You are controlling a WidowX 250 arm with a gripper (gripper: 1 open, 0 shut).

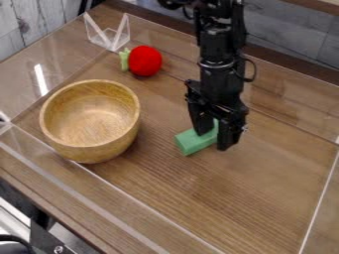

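Note:
My black gripper (215, 124) is lowered at the centre of the table, over a green block (195, 143) that lies flat on the wood. The block's right part is hidden behind the gripper's fingers. I cannot tell whether the fingers are open or closed on it.
A wooden bowl (90, 97) stands to the left. A red tomato-like ball (145, 61) with a small green item beside it is at the back, near a clear plastic stand. The table (265, 198) is clear at the front and right.

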